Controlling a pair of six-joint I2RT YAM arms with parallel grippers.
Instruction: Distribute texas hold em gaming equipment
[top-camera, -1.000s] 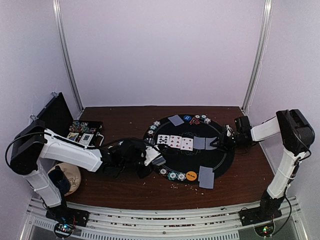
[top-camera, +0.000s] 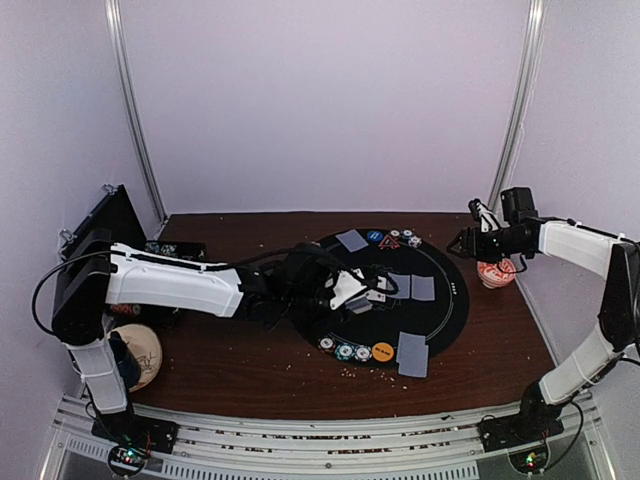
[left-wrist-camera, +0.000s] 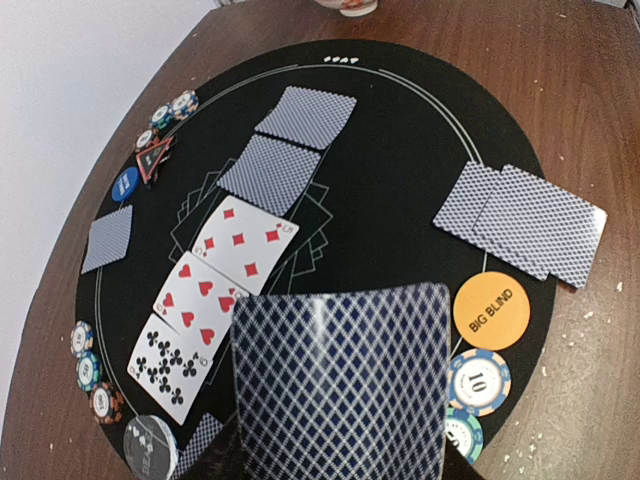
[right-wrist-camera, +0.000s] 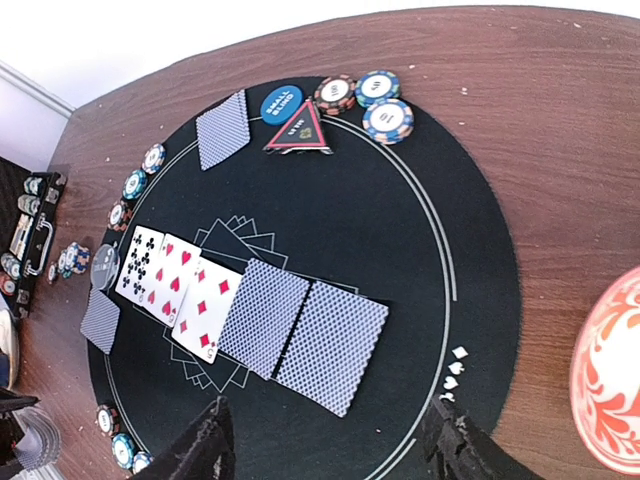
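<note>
My left gripper (top-camera: 355, 295) is over the black mat (top-camera: 440, 320), shut on playing cards (left-wrist-camera: 340, 380), backs up. Below lie three face-up cards (right-wrist-camera: 200, 310) in a row with two face-down cards (right-wrist-camera: 330, 345) (right-wrist-camera: 262, 315). Other face-down cards lie near the rim (left-wrist-camera: 530, 225) (right-wrist-camera: 222, 130), beside the big blind button (left-wrist-camera: 490, 310), small blind button (right-wrist-camera: 281, 104), red triangular marker (right-wrist-camera: 298, 132) and chips (right-wrist-camera: 388, 120). My right gripper stands open above the mat's right side, in the top view near a patterned bowl (top-camera: 497, 275).
An open case (top-camera: 175, 250) of chips stands at the left, with a round wooden board (top-camera: 145, 355) and a dark mug in front of it. The table is clear at the back and front right.
My left gripper has moved right over the mat with its cards. My right gripper has risen and drawn back to the right, away from the face-down cards.
</note>
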